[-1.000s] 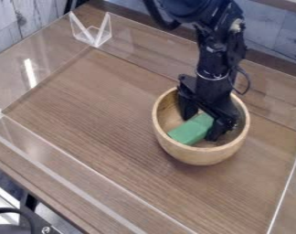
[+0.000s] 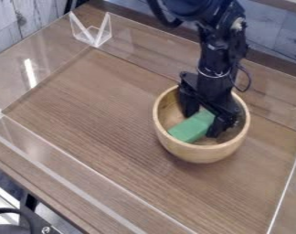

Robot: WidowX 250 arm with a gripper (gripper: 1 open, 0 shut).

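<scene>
A tan bowl (image 2: 199,153) rests on the wooden table toward the right, with a green block (image 2: 191,127) lying inside it. My black gripper (image 2: 209,115) reaches down from the top into the bowl, over and beside the block. Its fingertips are dark and partly hidden, so whether they are open, shut or on the block cannot be made out.
The wooden table (image 2: 89,128) is clear to the left and front. A clear V-shaped stand (image 2: 92,29) stands at the back left. A wall runs along the back, and a dark cable shows at the lower left corner.
</scene>
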